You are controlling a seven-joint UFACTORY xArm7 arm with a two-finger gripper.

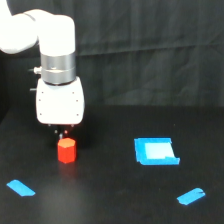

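Note:
A small red block (67, 151) stands at the left of the black surface. My white gripper (63, 132) points down from the upper left, its dark fingertips right at the block's top or just behind it. The fingers are small and dark against the black cloth, so whether they grip the block is unclear. Whether the block's underside touches the surface cannot be made out either.
To the right lies a blue-edged square with a white middle (158, 151). One blue strip (20, 188) is at the front left, and another blue strip (191, 196) at the front right. Bare black surface separates them. Dark cloth (150, 50) hangs behind.

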